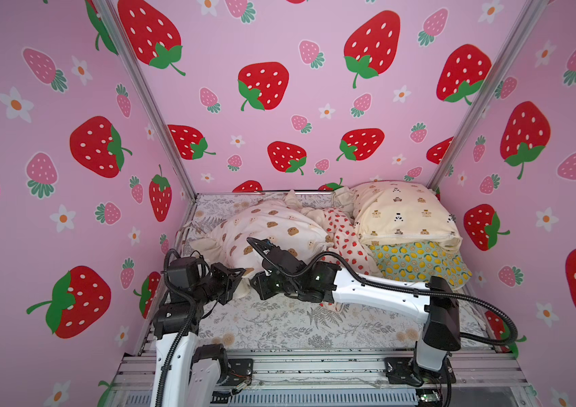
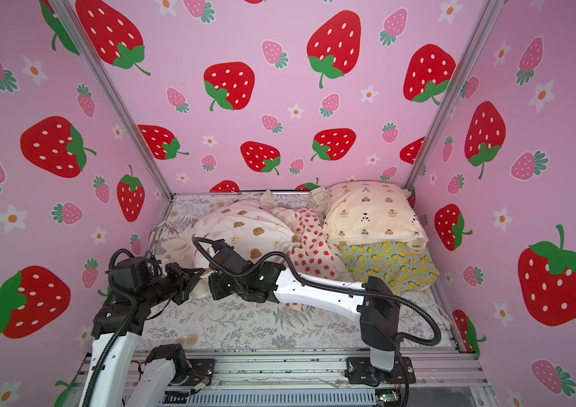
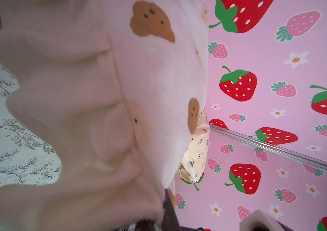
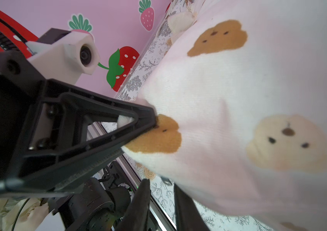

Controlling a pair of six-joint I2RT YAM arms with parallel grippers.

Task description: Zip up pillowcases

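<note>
The plump white pillowcase with brown bear faces (image 1: 271, 227) lies at the left of the table, its ruffled edge (image 3: 74, 104) filling the left wrist view. Beside its front corner, my left gripper (image 1: 240, 272) is shut on the pillowcase cloth; in the right wrist view its dark fingers (image 4: 140, 123) pinch the corner by a brown bear face. My right gripper reaches toward the same front edge, its two fingertips apart. A small metallic zipper pull (image 4: 166, 180) shows just beyond the gap between those fingertips. Most of the zipper's line is hidden under the cloth.
Right of the pillow lies a red-strawberry pillowcase (image 1: 349, 237). A cream pillow (image 1: 403, 213) rests on a yellow lemon-print one (image 1: 423, 264) at the far right. The patterned table (image 1: 342, 332) is bare along the front. Both arms' tips stand close together.
</note>
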